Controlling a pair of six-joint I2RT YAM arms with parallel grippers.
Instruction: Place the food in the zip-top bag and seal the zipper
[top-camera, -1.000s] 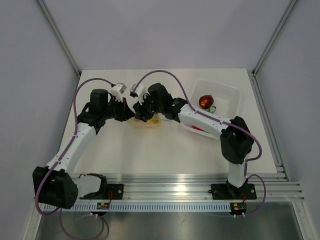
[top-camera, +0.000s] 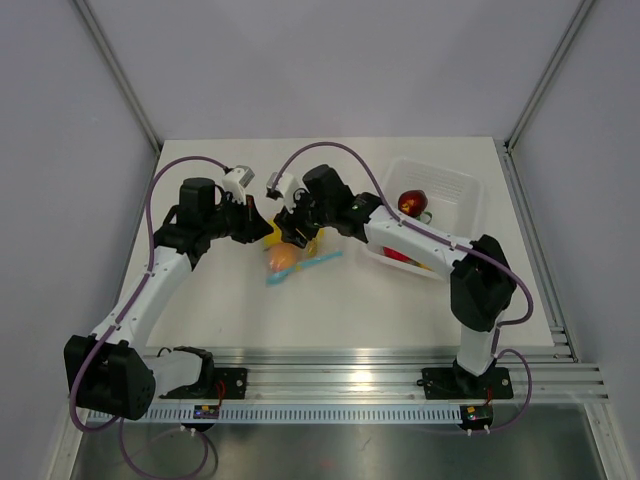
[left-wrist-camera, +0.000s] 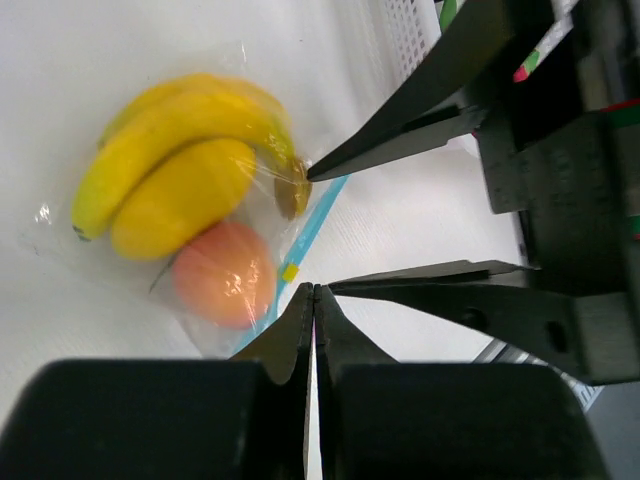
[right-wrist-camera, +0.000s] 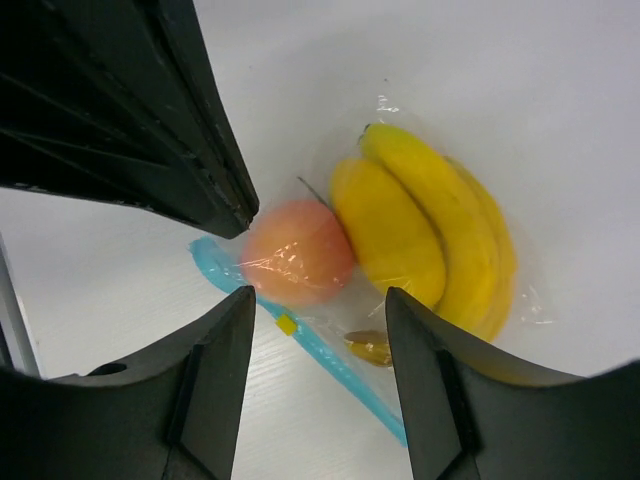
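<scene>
A clear zip bag with a blue zipper strip (left-wrist-camera: 325, 205) and yellow slider lies on the table, holding bananas (left-wrist-camera: 160, 140), a yellow mango (left-wrist-camera: 183, 198) and an orange-pink round fruit (left-wrist-camera: 223, 274). My left gripper is shut, nothing visible between its fingers, at the bag's left in the top view. My right gripper hangs over the bag with fingers apart and nothing seen between them.
A white bin (top-camera: 445, 185) with a red fruit (top-camera: 412, 203) and other items stands right, partly under the right arm. Bare table (top-camera: 330, 310) lies in front.
My right gripper and arm have shifted slightly toward the front and right. The bag's blue zipper and fruit now show below the grippers in the top view. The left arm is nearly still.
</scene>
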